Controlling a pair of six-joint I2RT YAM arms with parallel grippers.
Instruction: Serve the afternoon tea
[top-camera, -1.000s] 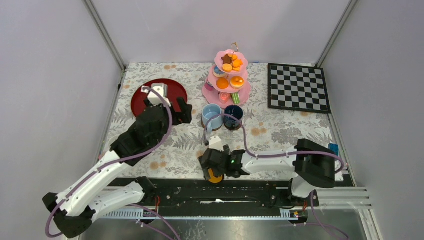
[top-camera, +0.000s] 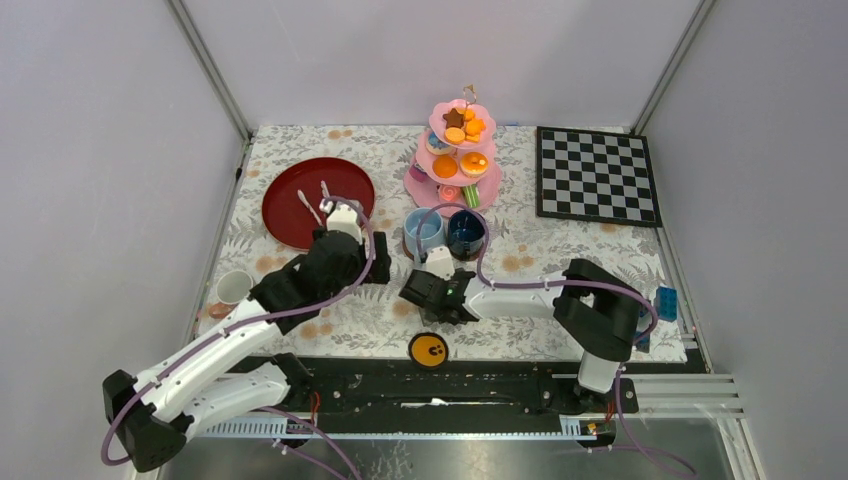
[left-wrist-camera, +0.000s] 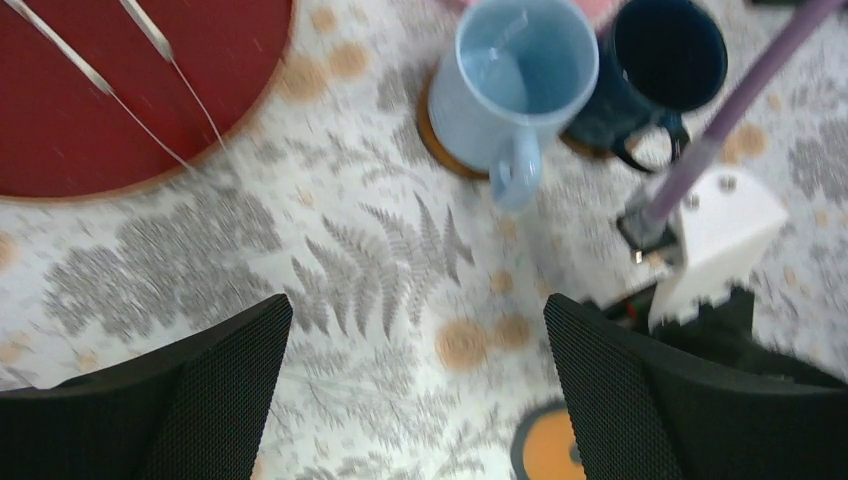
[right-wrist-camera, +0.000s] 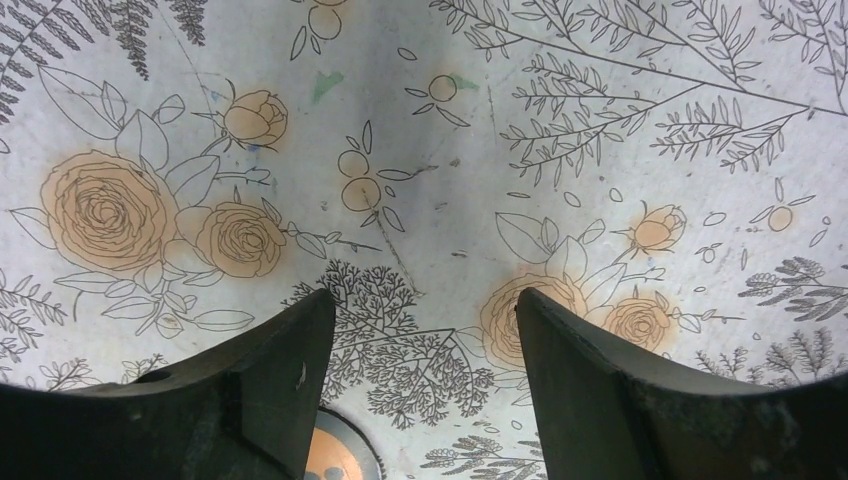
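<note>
At the table's front edge lies a round coaster with a dark rim and an orange face; its edge shows low in the right wrist view. My right gripper is behind it, fingers apart, with only tablecloth between them. Open and empty, my left gripper hangs over the cloth, right of the dark red plate with white-handled cutlery. A light blue mug and a dark blue mug stand side by side on coasters. The pink tiered stand of sweets rises behind them.
A white mug stands at the left edge, partly beside my left arm. The checkered board lies at the back right, and a small blue item sits at the right edge. Open cloth lies between mugs and board.
My right gripper has moved back from the front edge, uncovering the coaster that it partly hid. The left gripper has shifted a little right and forward, revealing more of the plate and the white mug.
</note>
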